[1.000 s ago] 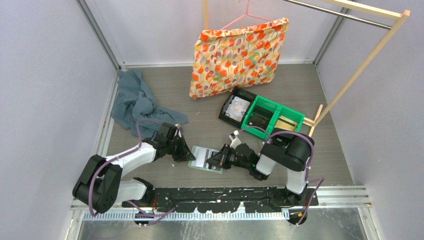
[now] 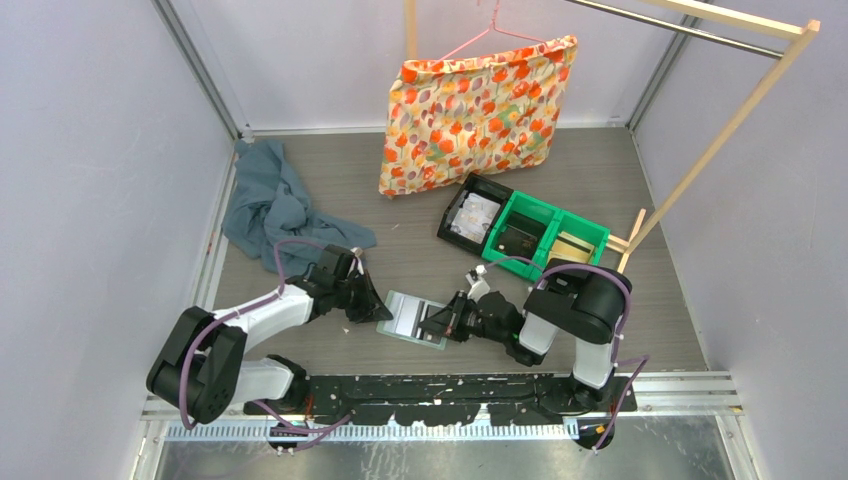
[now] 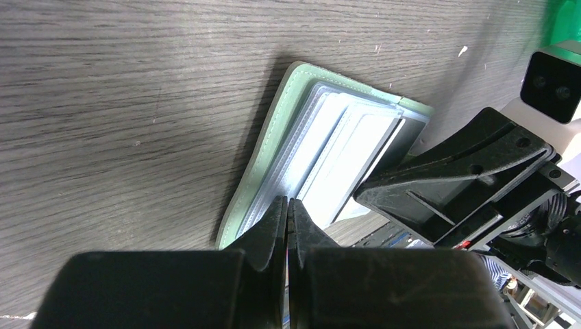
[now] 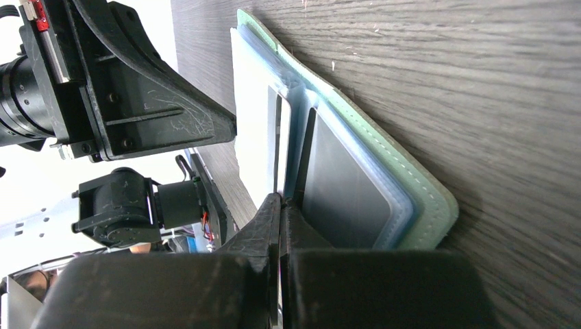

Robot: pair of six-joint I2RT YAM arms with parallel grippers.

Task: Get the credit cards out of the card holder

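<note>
The open card holder [image 2: 404,316] lies flat on the table, mint green with clear sleeves holding pale and dark cards [image 3: 342,157]. My left gripper is shut at the holder's left part, its tips on or just over the sleeves; no card shows between them. My right gripper is shut with its tips at a sleeve edge near a white card in the right wrist view; whether anything thin is between them is hidden.
Black and green bins [image 2: 532,208] stand behind on the right. A blue cloth [image 2: 270,200] lies at back left, and a floral fabric [image 2: 475,120] hangs at the back. Bare table surrounds the holder.
My right gripper has shifted very slightly at the holder. The left one has not visibly moved.
</note>
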